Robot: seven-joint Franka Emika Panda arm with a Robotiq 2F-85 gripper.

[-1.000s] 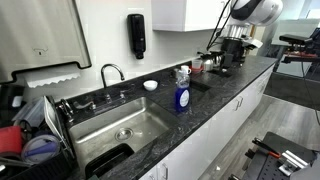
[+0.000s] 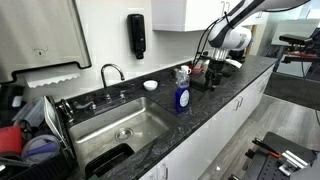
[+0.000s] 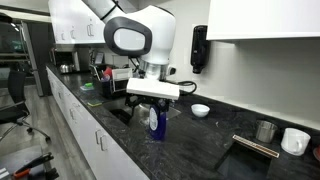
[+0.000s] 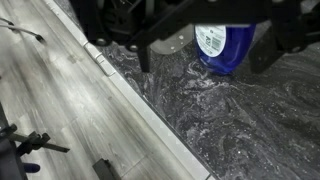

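Observation:
A blue bottle (image 2: pixel 182 97) with a white label stands upright on the dark counter, to the right of the sink. In the other exterior view, the bottle (image 3: pixel 157 122) appears just below the white arm (image 3: pixel 150 60). My gripper is open, its dark fingers spread apart at the top of the wrist view. Part of the bottle (image 4: pixel 228 50) shows in the gap between them, but whether either finger touches it I cannot tell. The bottle's top is hidden there by the gripper.
The sink (image 2: pixel 125 130) lies left of the bottle, with a white bowl (image 2: pixel 150 85) behind. In the second exterior view, a metal pot (image 3: pixel 265 131) and white canister (image 3: pixel 295 141) stand at right. The counter's front edge (image 4: pixel 150 115) drops to the floor.
In the first exterior view, the arm has moved left and lower, closer to the blue bottle. The bottle stands where it was.

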